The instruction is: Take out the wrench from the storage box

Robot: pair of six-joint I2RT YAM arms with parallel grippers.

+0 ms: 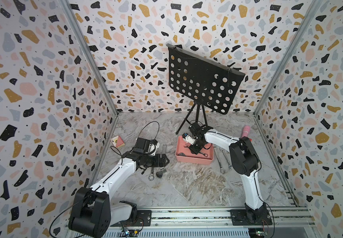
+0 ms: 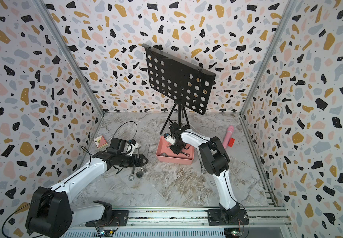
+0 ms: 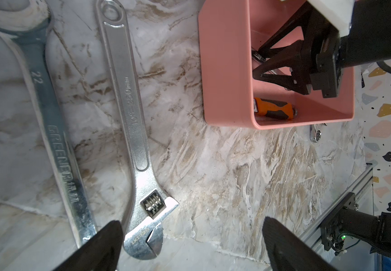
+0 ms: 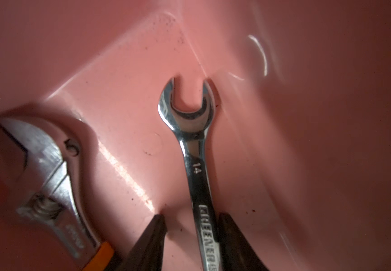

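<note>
A chrome wrench marked 14 [image 4: 195,167] lies on the floor of the pink storage box [image 3: 227,67]. My right gripper reaches down into that box, open, with the wrench's handle passing between its fingers, close to the right fingertip [image 4: 229,234]. Whether that finger touches the handle I cannot tell. Beside the wrench, to its left in the right wrist view, rests an adjustable wrench [image 4: 53,189] with an orange grip. My left gripper hangs open over the table left of the box, nothing between its fingers.
Below my left gripper, a long adjustable wrench [image 3: 129,103] and a combination wrench [image 3: 50,108] lie on the marble table. More wrenches [image 1: 220,162] lie right of the box. A black stand [image 1: 197,115] rises behind it. The table in front of the box is clear.
</note>
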